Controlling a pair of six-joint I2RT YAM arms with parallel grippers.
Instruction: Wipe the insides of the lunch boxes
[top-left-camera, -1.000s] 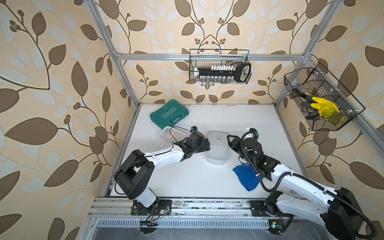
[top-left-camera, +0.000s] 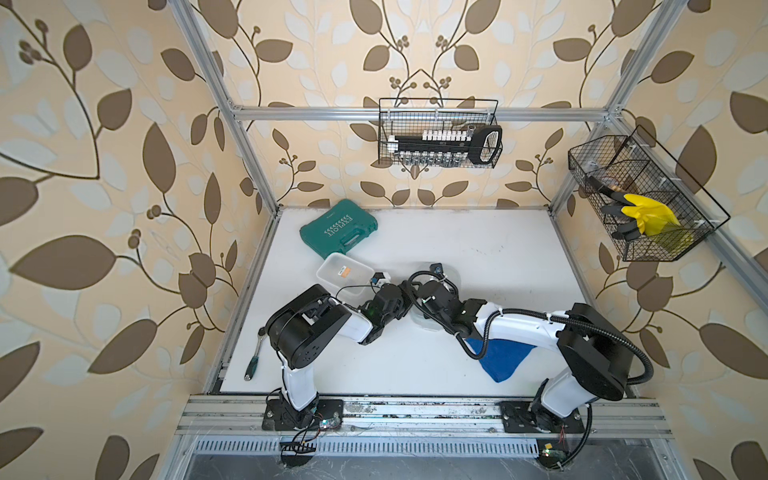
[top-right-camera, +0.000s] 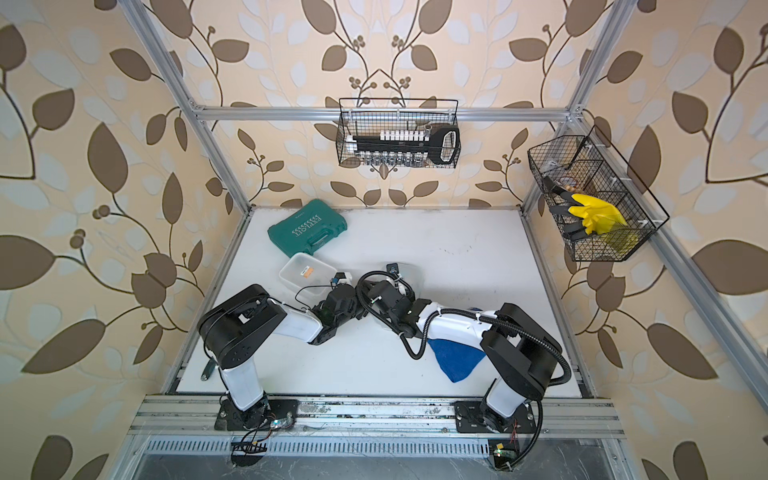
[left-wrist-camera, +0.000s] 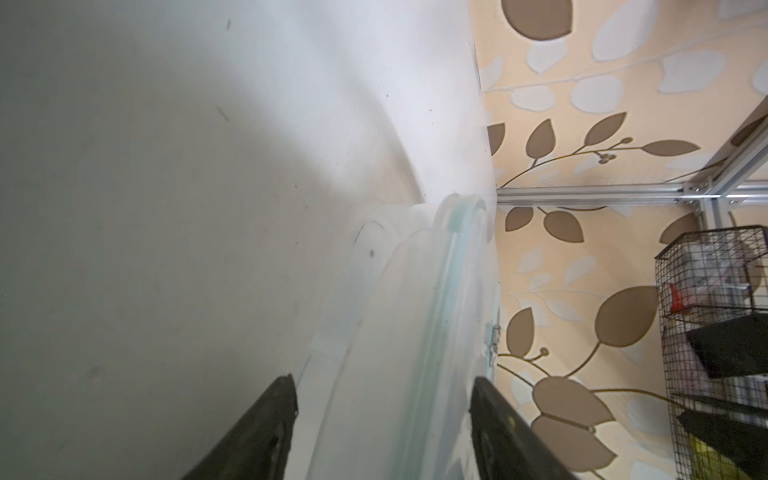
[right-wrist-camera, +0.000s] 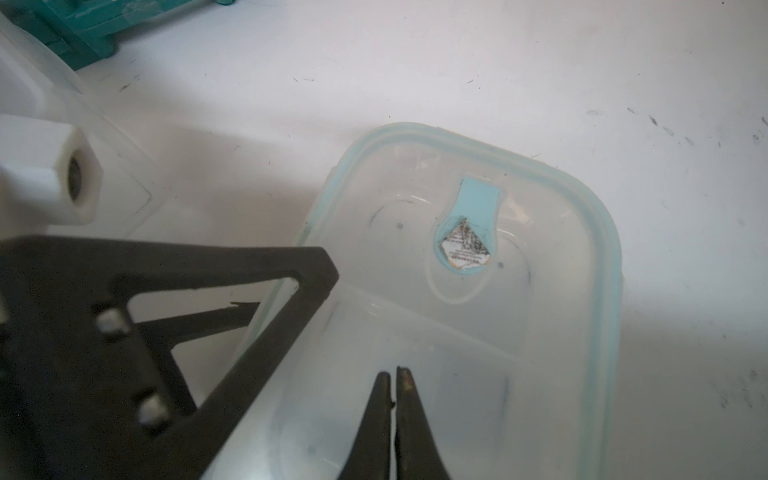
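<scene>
A translucent lunch box (right-wrist-camera: 552, 240) with a pale teal rim and a teal vent tab (right-wrist-camera: 480, 200) stands mid-table, its lid apparently on. In the left wrist view the side of this lunch box (left-wrist-camera: 384, 344) shows between the parted fingers of my left gripper; I cannot tell whether they touch it. My right gripper is shut over the box, nothing visible between its tips. A second, open clear box (top-left-camera: 340, 270) with an orange patch sits to the left. The blue cloth (top-left-camera: 502, 358) lies flat, partly under the right arm.
A green case (top-left-camera: 339, 226) lies at the back left, and a green-handled tool (top-left-camera: 252, 366) at the left edge. Wire baskets (top-left-camera: 438, 144) hang on the walls. The table's back right is clear.
The right arm has swung left from beside the lidded box to over it, hiding much of it. My left gripper has turned and shifted slightly toward the front.
</scene>
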